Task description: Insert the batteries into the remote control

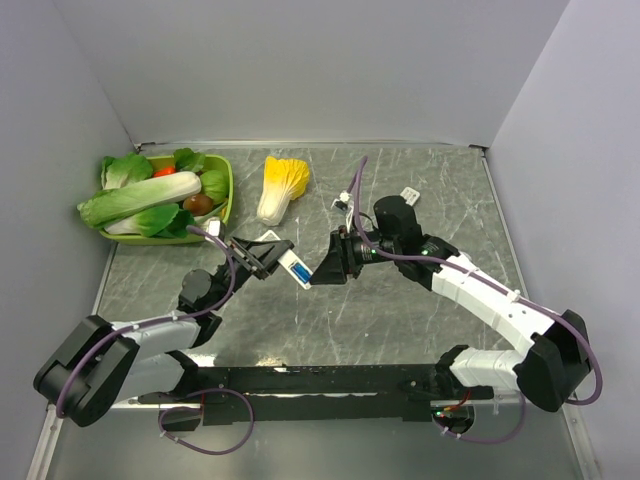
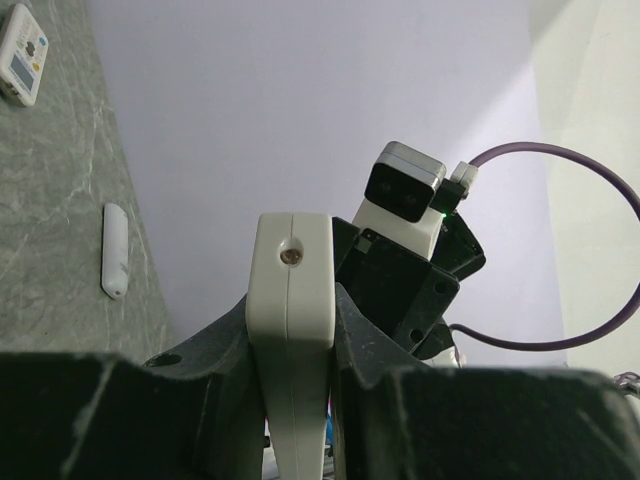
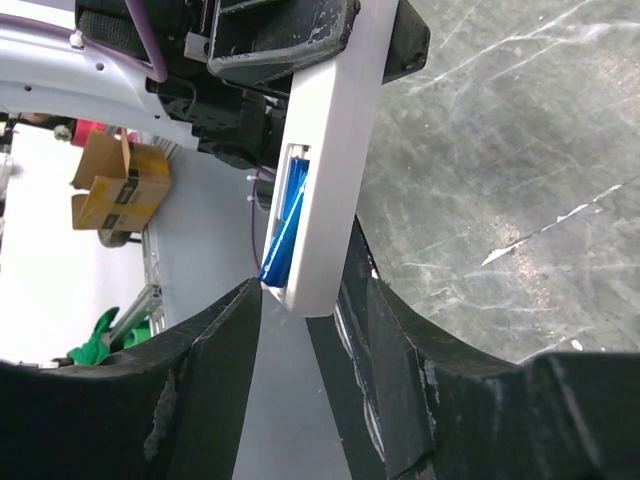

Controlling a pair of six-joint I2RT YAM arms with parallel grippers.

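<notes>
The white remote [image 1: 290,258] is held at a slant above the table by my left gripper [image 1: 260,258]; in the left wrist view its narrow end [image 2: 290,290] rises between the fingers. In the right wrist view its open compartment shows blue batteries [image 3: 285,230], one lying tilted. My right gripper has its fingers apart at the remote's lower end, just below the batteries; whether they touch it is unclear.
A bowl of vegetables [image 1: 150,230] sits at the back left, a yellow-topped cabbage [image 1: 283,185] at the back middle. A small white device [image 2: 22,55] and a white bar [image 2: 114,250] lie on the table [image 1: 400,320].
</notes>
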